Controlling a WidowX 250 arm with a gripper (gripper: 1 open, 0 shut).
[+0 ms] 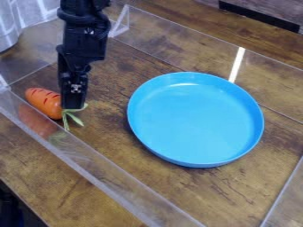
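Note:
An orange carrot (44, 99) with pale green leaves lies at the left, by the clear wall. My black gripper (73, 92) hangs over its leafy end, open, with its lower tips close to the carrot; whether they touch it I cannot tell. A blue plate (196, 118) lies flat to the right of both.
Clear plastic walls (124, 182) border the wooden work surface. Bare wood lies above and below the plate, and a strip of bare surface separates the carrot from the plate.

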